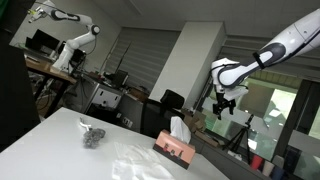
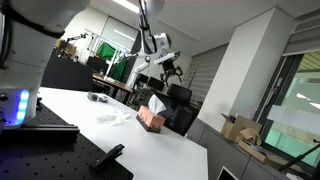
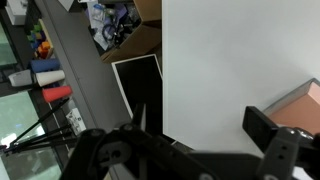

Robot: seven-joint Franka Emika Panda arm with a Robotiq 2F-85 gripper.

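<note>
A brownish-pink tissue box [image 1: 174, 149] rests on the white table, with a white tissue [image 1: 180, 130] standing up from its top. Flat across the table lies a crumpled white sheet of tissue or cloth [image 1: 138, 162]. Beyond it is a small grey object [image 1: 92, 138] whose kind I cannot make out. High above the table hangs my gripper [image 2: 171, 76], well clear of everything on it. In the wrist view, my gripper is open, its two fingers wide apart with only white tabletop between them. The box's corner [image 3: 300, 108] shows at the right edge there.
Beside the table stand a dark chair [image 2: 178, 108] and cardboard boxes [image 2: 238, 130]. Black clamp-like hardware [image 2: 107, 159] sits at the near table edge. Much of the right side of the tabletop [image 2: 180, 155] is bare.
</note>
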